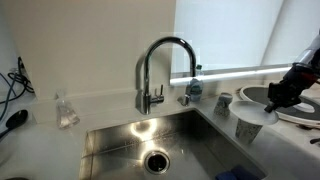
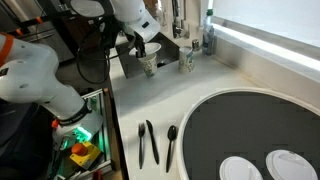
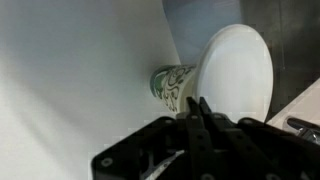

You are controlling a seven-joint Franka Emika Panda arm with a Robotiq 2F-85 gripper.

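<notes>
A white round plate (image 3: 236,72) is tilted over the patterned cup (image 3: 172,82) in the wrist view. My gripper is shut, with the near rim of the plate running in between its fingertips. From exterior view 1, the plate (image 1: 254,112) covers the top of the cup (image 1: 247,131), which stands on the counter right of the sink; whether plate and cup touch cannot be told. Exterior view 2 has the cup (image 2: 149,64) upright below the gripper (image 2: 145,40).
A steel sink (image 1: 112,142) with a tall faucet (image 1: 146,75) lies to the left. A second cup (image 1: 224,103) stands behind. A fork, a knife and a spoon (image 2: 171,140) lie on the counter, beside a dark round tray (image 2: 235,115) bearing white cup lids (image 2: 291,165).
</notes>
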